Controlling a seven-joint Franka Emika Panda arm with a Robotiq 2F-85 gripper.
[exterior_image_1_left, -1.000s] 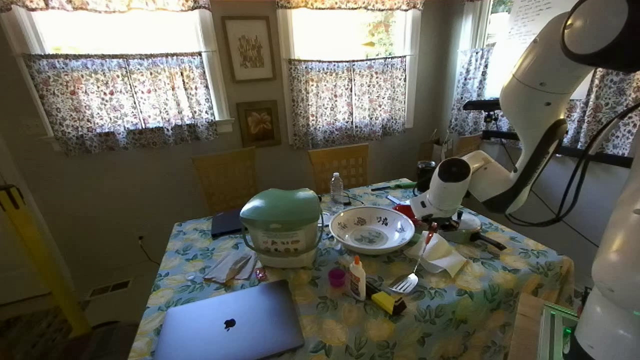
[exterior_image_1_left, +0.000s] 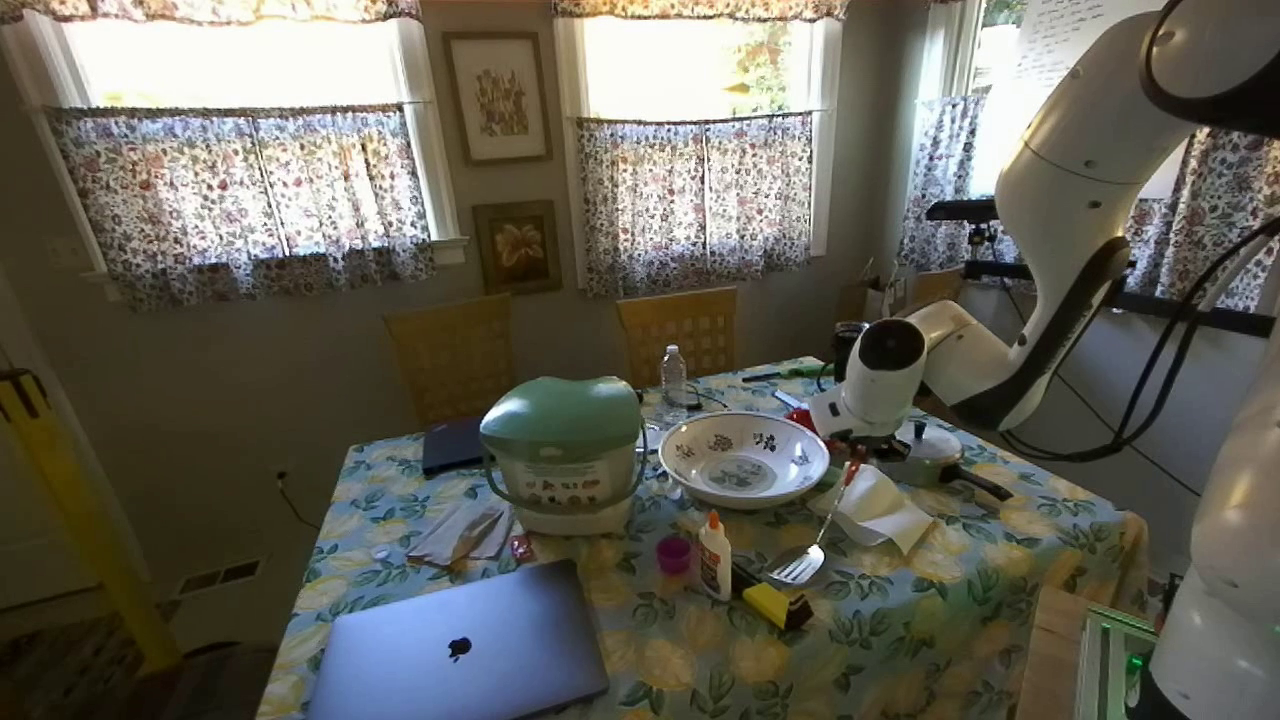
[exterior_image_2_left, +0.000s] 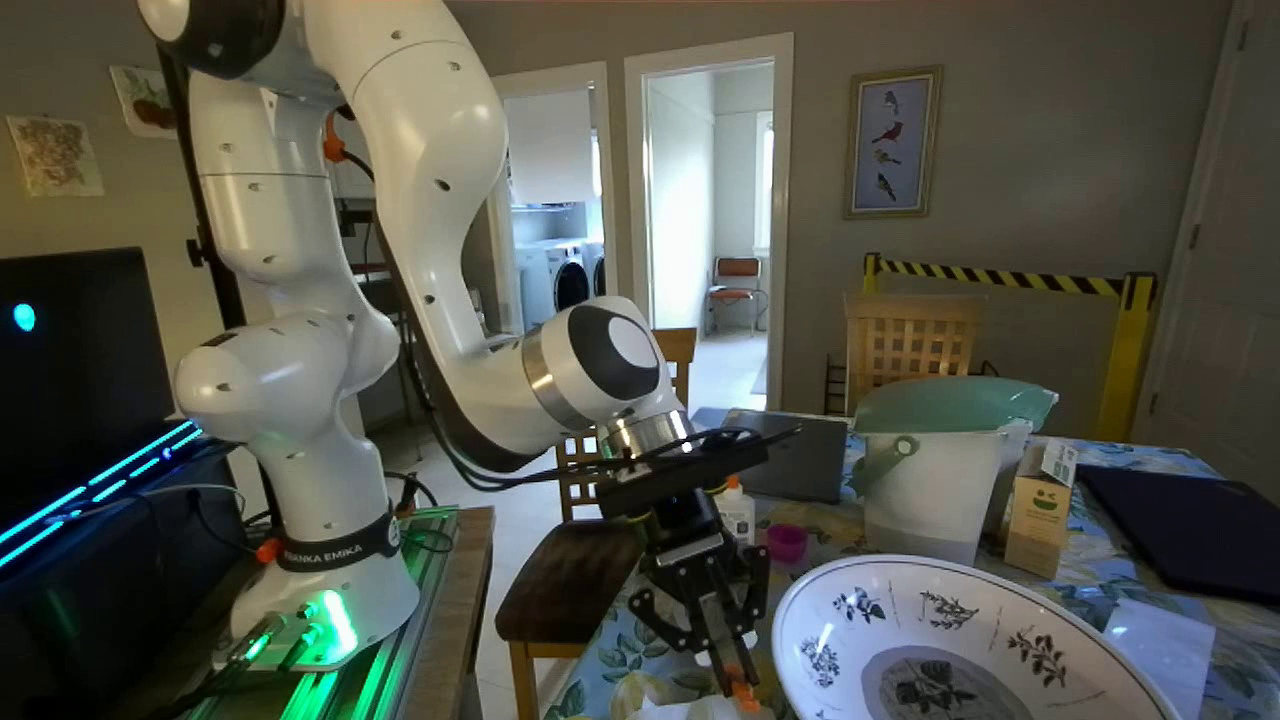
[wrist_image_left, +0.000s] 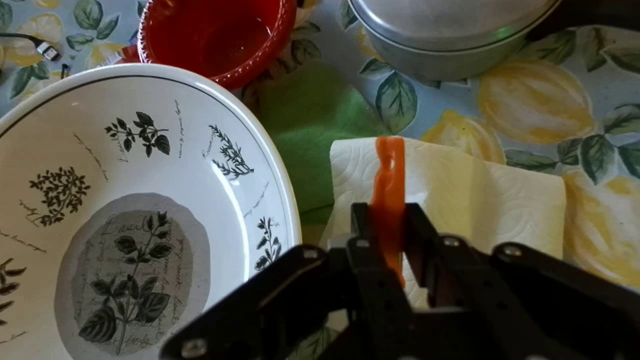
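An orange-handled slotted spatula (exterior_image_1_left: 800, 563) is in my grasp; its metal head points down and toward the near side of the table in exterior view 1. In the wrist view the orange handle (wrist_image_left: 390, 174) runs between the two black fingertips, and my gripper is shut on it. A crumpled white paper towel (wrist_image_left: 522, 207) lies on the table below the handle. Left of the gripper in the wrist view stands the wide white bowl (wrist_image_left: 276, 180) with herb prints, empty inside. The spatula's head is hidden from the wrist view.
A red bowl (wrist_image_left: 219, 42) and a lidded metal pot (wrist_image_left: 444, 54) stand behind the towel, near a green cloth (wrist_image_left: 312, 126). Glue bottle (exterior_image_1_left: 715, 562), purple cup (exterior_image_1_left: 673, 556), yellow object (exterior_image_1_left: 774, 604), green-lidded bin (exterior_image_1_left: 561, 468) and laptop (exterior_image_1_left: 462, 648) occupy the nearer table.
My gripper has shifted slightly left in exterior view 1, carrying the spatula with it. The bowl and towel look unmoved.
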